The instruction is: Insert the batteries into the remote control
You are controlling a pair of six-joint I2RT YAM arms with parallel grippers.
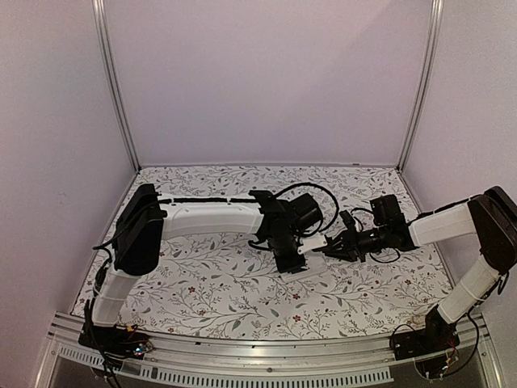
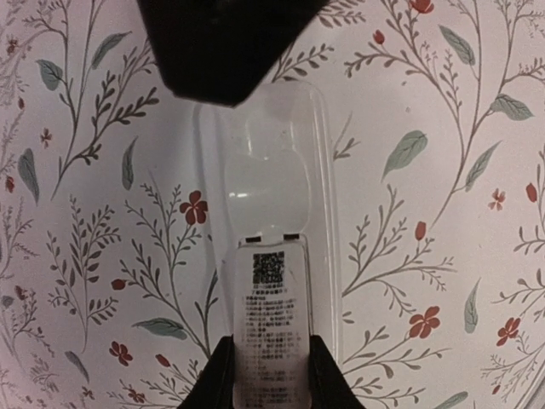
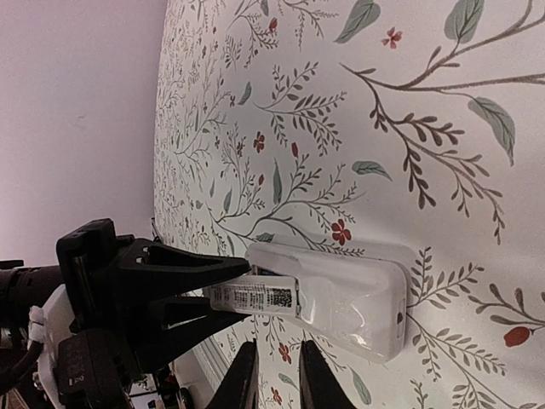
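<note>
The white remote control lies on the table, its long shell also visible in the left wrist view (image 2: 268,192). My left gripper is shut on a white labelled piece, seen side-on in the right wrist view (image 3: 251,296) at one end of the remote. The top view has both grippers close together over the remote. My right gripper is beside it; its two fingertips show apart at the bottom of the right wrist view, and what lies between them is not clear. I cannot make out any separate batteries.
The floral table (image 1: 186,291) is otherwise clear around the remote. Pale walls stand at the back and sides, with a metal rail (image 1: 258,343) along the front edge. The arms occupy the left, middle and right.
</note>
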